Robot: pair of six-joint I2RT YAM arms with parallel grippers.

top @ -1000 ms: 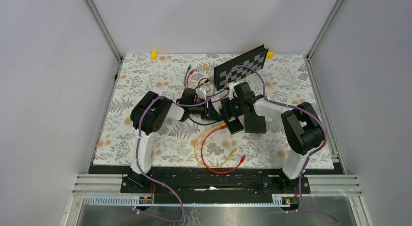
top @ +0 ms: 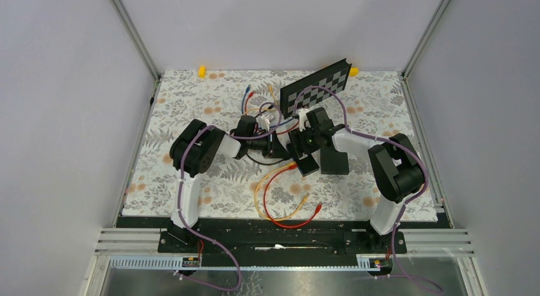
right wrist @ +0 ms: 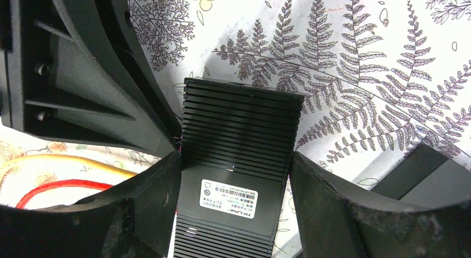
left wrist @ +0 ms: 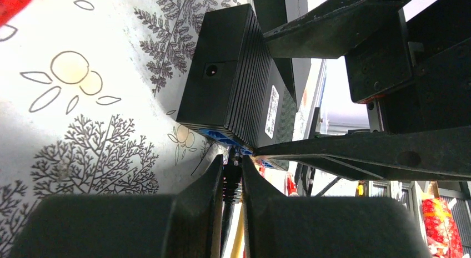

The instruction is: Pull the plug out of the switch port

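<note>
The black network switch (right wrist: 239, 125) lies on the patterned surface, its label up in the right wrist view. My right gripper is shut on its body from either side. In the left wrist view a black plug (left wrist: 233, 158) sits in a blue port on the switch's end, and my left gripper is shut on it, the black cable running back beneath the fingers. Seen from the top, both grippers (top: 277, 146) (top: 299, 143) meet at the middle of the table.
A checkered board (top: 315, 86) stands behind the grippers. A dark flat slab (top: 334, 162) lies right of the switch. Red (top: 290, 225) and yellow cables lie in front, more cables behind. The table's left part is clear.
</note>
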